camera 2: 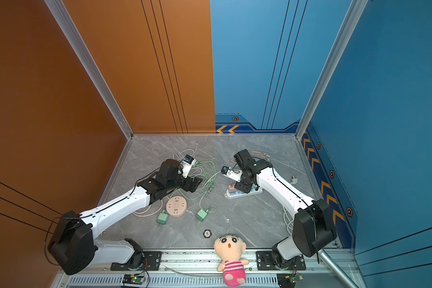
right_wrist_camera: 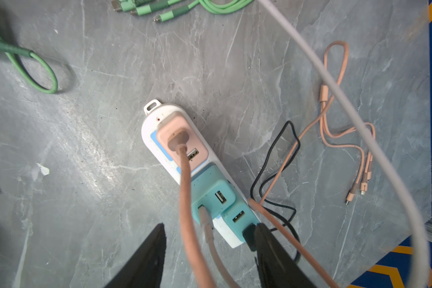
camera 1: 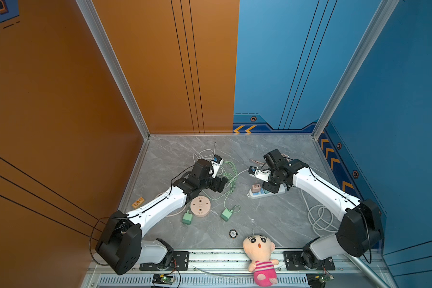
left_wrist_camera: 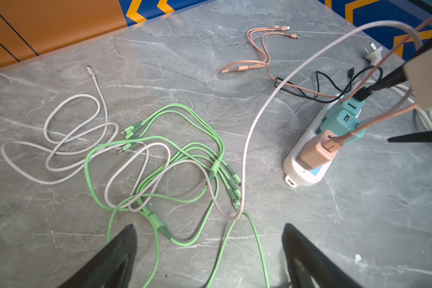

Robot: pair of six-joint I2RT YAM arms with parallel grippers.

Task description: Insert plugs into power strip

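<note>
On the white power strip (right_wrist_camera: 175, 170) sits a pink adapter (right_wrist_camera: 196, 146) at the end with the hanging loop, a pink cable rising from it. Beside it are a teal adapter (right_wrist_camera: 211, 184) with a pale cable in it and a second teal adapter (right_wrist_camera: 239, 218) with a black plug. My right gripper is over the strip's far end, fingers apart, with the black plug close to one finger. In the left wrist view my left gripper stands open above the floor, nothing between its fingers, left of the strip.
Green cables (left_wrist_camera: 213, 168) and a white cable (left_wrist_camera: 76, 139) lie tangled below the left gripper. A round socket (camera 1: 200, 206) and two green adapters (camera 1: 226, 214) rest nearer the front. Behind the strip lies a pink cable (right_wrist_camera: 324, 93). Pale and pink cables cross the right wrist view.
</note>
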